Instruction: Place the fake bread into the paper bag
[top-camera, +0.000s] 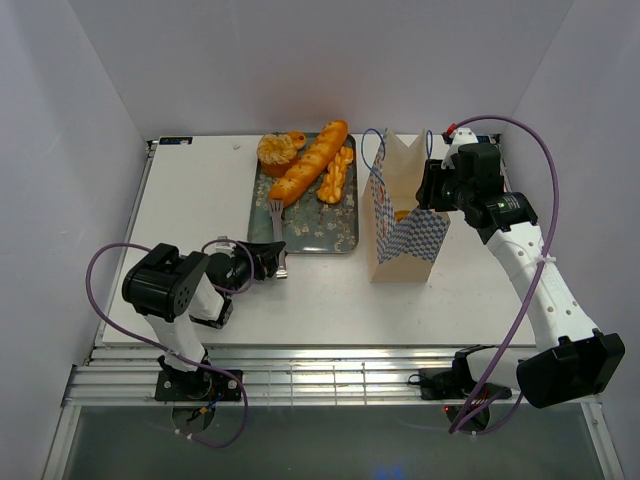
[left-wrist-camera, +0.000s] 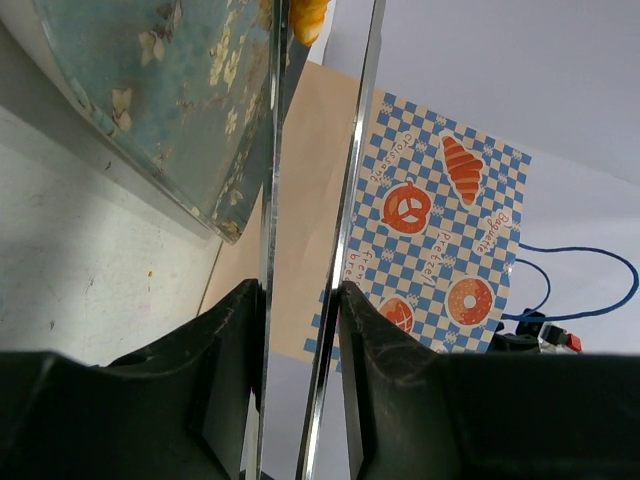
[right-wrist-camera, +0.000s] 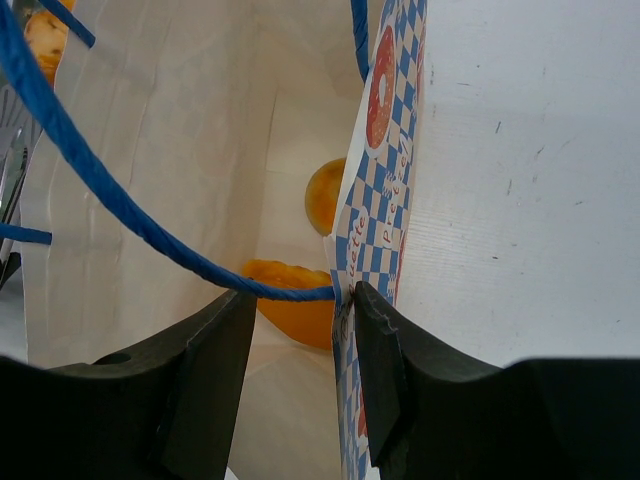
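On the green tray (top-camera: 325, 240) lie a long baguette (top-camera: 310, 165), a round bread (top-camera: 275, 153) and a braided bread (top-camera: 335, 178). My left gripper (top-camera: 274, 259) holds the metal tongs (top-camera: 278, 225); their far end is at the baguette's near end. Both tong arms pass between my fingers in the left wrist view. The paper bag (top-camera: 400, 265) stands upright and open, right of the tray. Its right upper edge is between the fingers of my right gripper, which are part open, not shut on it. Inside lie a long bread (right-wrist-camera: 290, 315) and a small round one (right-wrist-camera: 322, 195).
The bag's blue handles (top-camera: 372, 150) loop above its opening. Bare white table (top-camera: 195, 200) lies left of the tray, and a clear strip runs along the front. Walls stand at the back and both sides.
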